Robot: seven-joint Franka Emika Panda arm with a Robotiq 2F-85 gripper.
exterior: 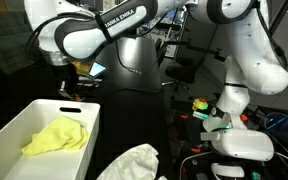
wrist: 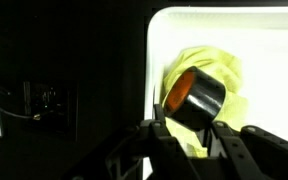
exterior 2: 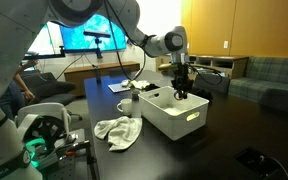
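Observation:
Held in my gripper is a dark cup (wrist: 205,97) with an orange-brown inside, tilted in the wrist view. Beneath it lies a yellow cloth (wrist: 222,64) inside the white bin (wrist: 165,32). Exterior view 1 puts my gripper (exterior: 76,84) by the bin's far right corner, with the bin (exterior: 88,118) and the cloth (exterior: 59,135) in front. From exterior view 2, the gripper (exterior 2: 180,84) hangs low over the bin (exterior 2: 168,121), and the cup (exterior 2: 180,94) shows small and dark below the fingers.
A white cloth (exterior: 130,164) lies on the black table to the bin's right. Near the bin stands a white mug (exterior 2: 125,106). The base of my white robot arm (exterior: 246,145) rests at the right in exterior view 1. On the table behind the bin lie a black device and a cable.

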